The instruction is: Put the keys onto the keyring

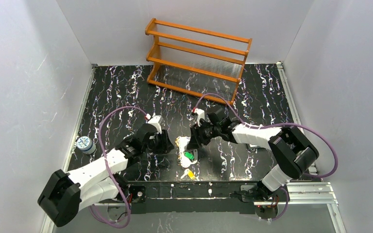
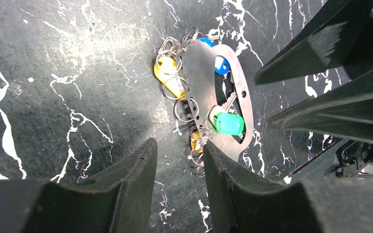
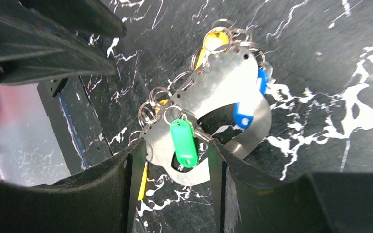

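Observation:
A flat metal keyring plate (image 2: 198,65) with a cut-out handle and many wire rings along its edge lies on the dark marbled table. On it rests a green-tagged key (image 3: 183,143). Blue tags (image 3: 243,115) and a yellow tag (image 2: 169,75) are at the ring side and cut-out. A separate yellow-tagged key (image 1: 191,174) lies in front of the plate. My right gripper is over the plate near the green tag, its fingers parted and nothing visibly held. Left of the plate, my left gripper also has parted, empty fingers.
A wooden rack (image 1: 199,58) stands at the back. A round white-lidded container (image 1: 85,143) sits at the far left. The table's front edge (image 1: 189,182) runs close before the loose yellow key. Open table surrounds the plate behind.

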